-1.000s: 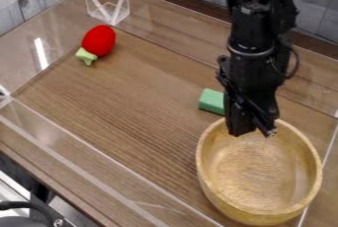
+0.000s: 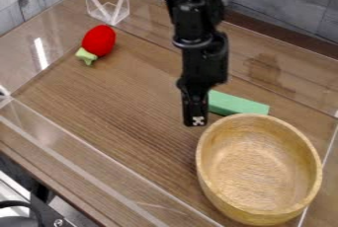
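The black arm reaches down from the top centre of the camera view, ending in my gripper [image 2: 197,115], shut, with nothing visible between its fingers. It is just above and left of a yellow-orange bowl [image 2: 258,177] at the lower right. A green block [image 2: 242,107] lies right of the gripper, behind the bowl, partly hidden by the arm.
A red object [image 2: 98,41] with a pale green end lies on the wooden table [image 2: 106,122] at the upper left. A clear plastic item [image 2: 106,6] stands near the back left. The middle left of the table is clear.
The arm has moved left and up from over the bowl, and now looks narrower, with more of the bowl and green block in view.
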